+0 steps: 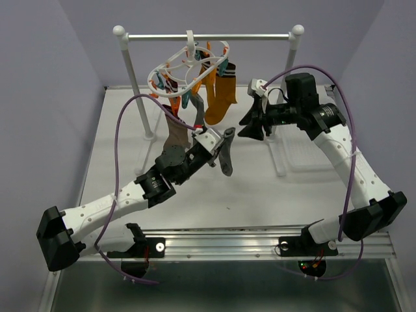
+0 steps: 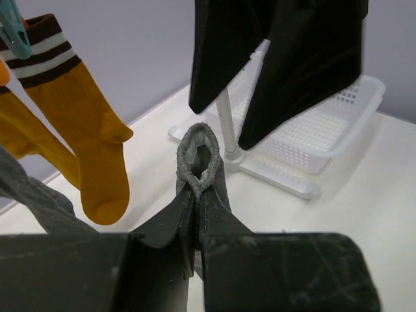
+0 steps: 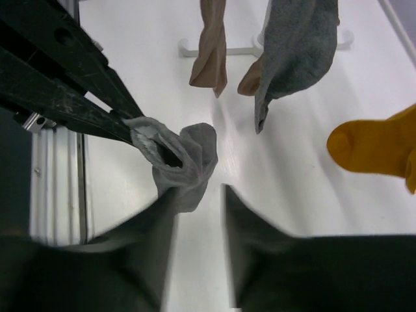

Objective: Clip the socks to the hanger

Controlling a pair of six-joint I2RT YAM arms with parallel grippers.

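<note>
My left gripper (image 1: 218, 142) is shut on the cuff of a grey sock (image 1: 225, 157), which hangs down from it; the left wrist view shows the cuff (image 2: 198, 162) pinched upright. Just right of it, my right gripper (image 1: 253, 123) has its fingers apart and empty, seen large above the sock in the left wrist view. The round clip hanger (image 1: 190, 71) hangs from the rail, holding mustard socks (image 1: 222, 97), a brown sock (image 1: 174, 130) and another grey sock (image 3: 296, 52) on its clips.
The white stand's rail (image 1: 247, 37) spans the back. A white basket (image 1: 305, 156) sits at the right, partly behind my right arm. The table's front middle is clear.
</note>
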